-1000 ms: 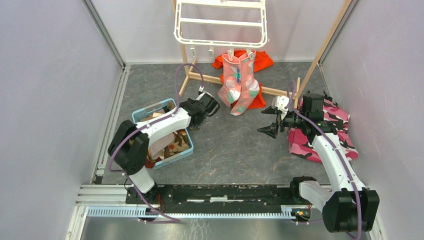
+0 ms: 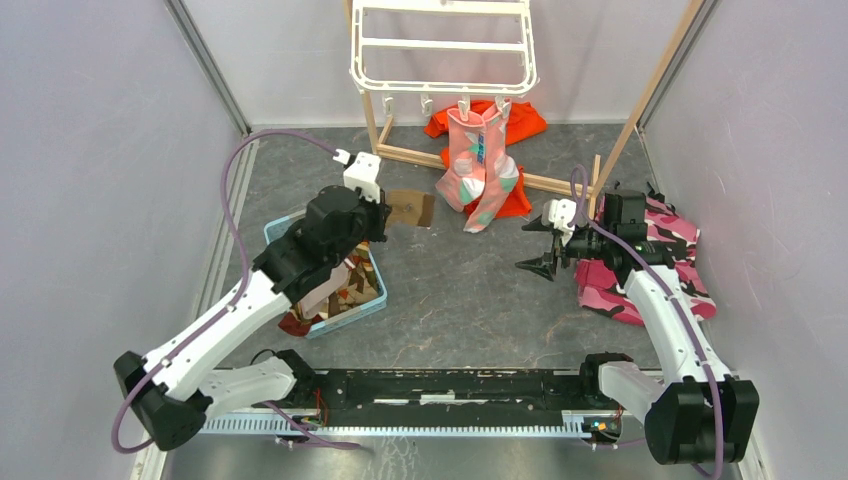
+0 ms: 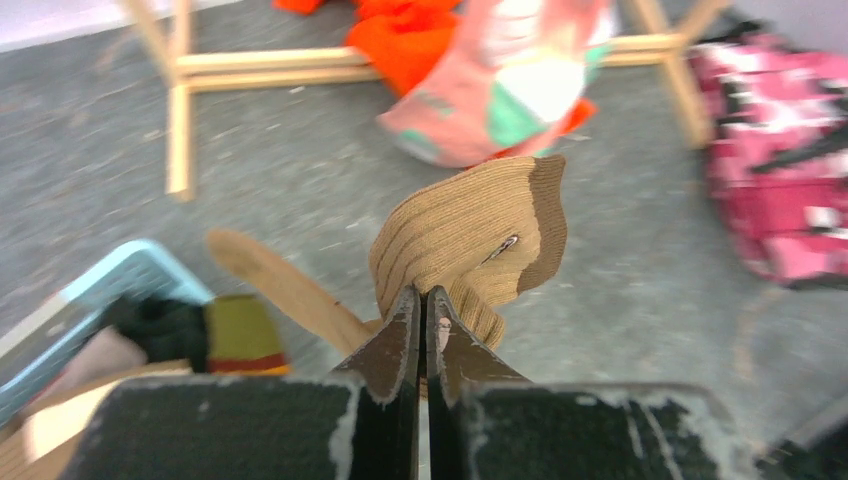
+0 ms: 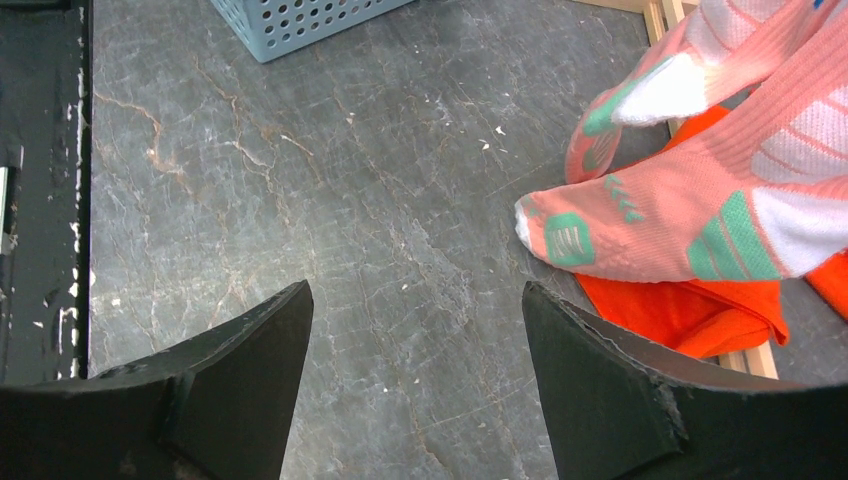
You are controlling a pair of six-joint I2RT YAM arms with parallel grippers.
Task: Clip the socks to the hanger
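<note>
A tan knitted sock (image 3: 470,225) is pinched in my left gripper; in the top view the gripper (image 2: 378,225) is above the floor between the blue basket (image 2: 350,317) and the rack. The white hanger (image 2: 440,85) has clips along its front bar, with a pair of pink socks (image 2: 480,165) hanging from two of them on the right. My right gripper (image 2: 530,245) is open, low to the right of the pink socks, with nothing between its fingers.
Orange cloths (image 2: 525,118) lie behind and beneath the hanging socks along the wooden rack (image 2: 545,183). A pink patterned bag (image 2: 630,300) lies at the right. The centre floor is clear.
My left arm has risen from beside the basket, with the tan sock now visible in its gripper. My right arm and the hanging socks are nearly unchanged.
</note>
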